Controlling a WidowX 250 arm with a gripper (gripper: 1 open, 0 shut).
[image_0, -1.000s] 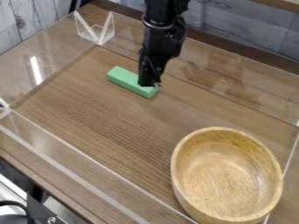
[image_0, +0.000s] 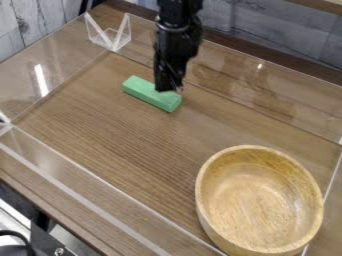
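A dark robot gripper (image_0: 170, 78) hangs over the back middle of the wooden table, just above a green block (image_0: 150, 93) that lies flat on the wood at a slant. The fingers point down near the block's right half. The gripper looks shut, with nothing seen between its fingers; whether it touches the block is hard to tell.
A large round wooden bowl (image_0: 259, 200) stands at the front right. The middle and front left of the tabletop (image_0: 114, 160) are clear. Clear plastic pieces sit at the table's left and back edges.
The gripper went down toward the block and has since risen a little and shifted slightly left. The block looks unmoved.
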